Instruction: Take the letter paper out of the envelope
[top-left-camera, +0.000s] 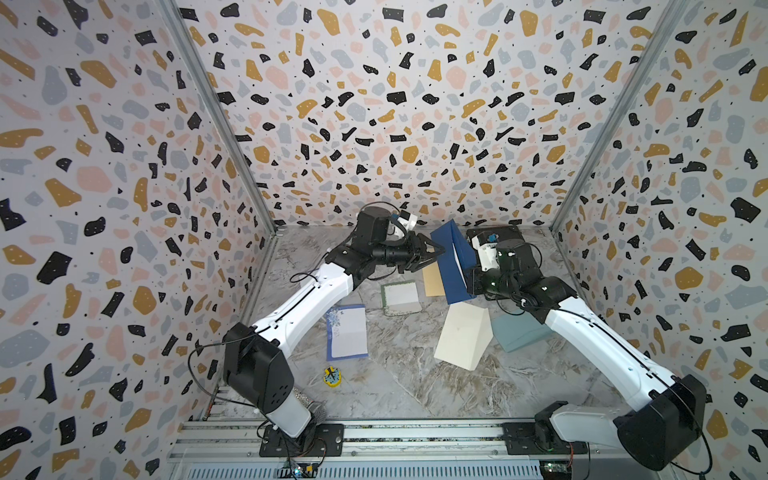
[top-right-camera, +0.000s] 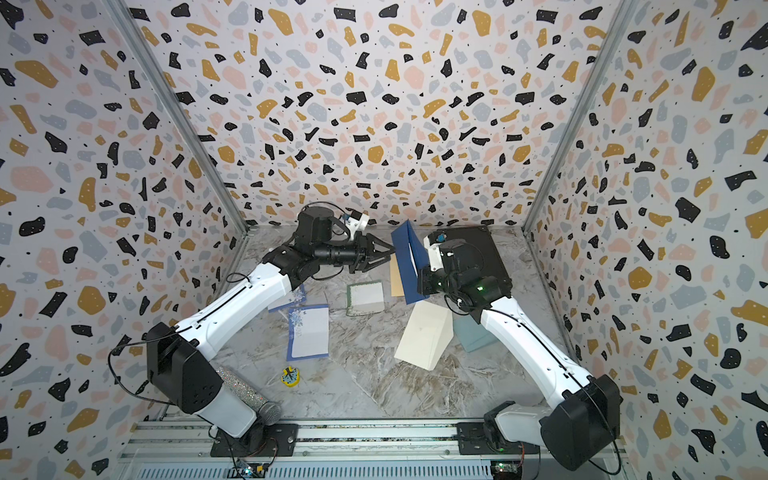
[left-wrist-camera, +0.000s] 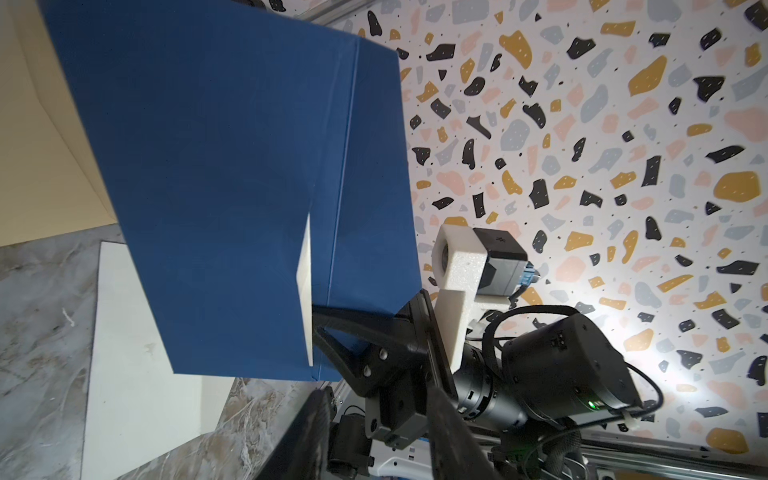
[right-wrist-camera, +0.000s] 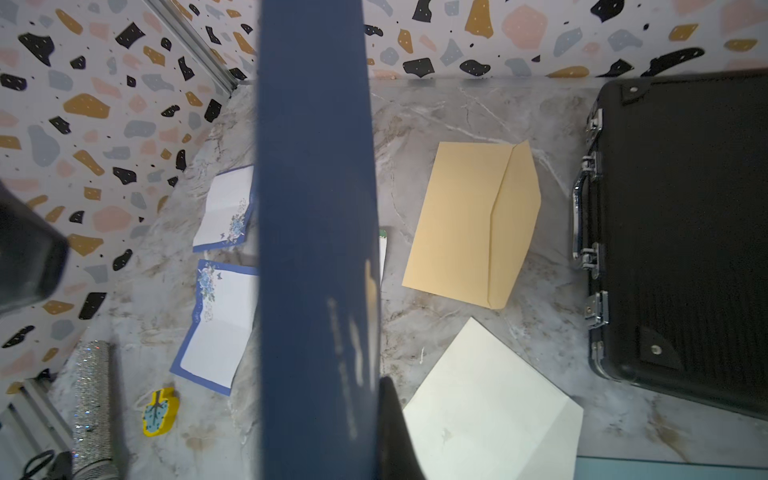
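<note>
A dark blue envelope (top-left-camera: 451, 265) is held upright in the air, its flap (left-wrist-camera: 368, 184) folded out. A narrow strip of white letter paper (left-wrist-camera: 305, 296) shows at its opening. My right gripper is shut on the envelope's edge, close to the lower end of that strip; in the right wrist view the blue sheet hides most of the fingers. To the envelope's left, my left gripper (top-left-camera: 433, 249) faces its blue side. Its blurred fingers (left-wrist-camera: 308, 428) stand apart with nothing visible between them, so it is open.
On the marble table lie a cream envelope (top-left-camera: 460, 336), a tan envelope (right-wrist-camera: 460, 220), a teal envelope (top-left-camera: 518, 331) and blue-edged letter sheets (top-left-camera: 348, 332). A black case (right-wrist-camera: 688, 232) occupies the back right. Bare marble shows at the front middle.
</note>
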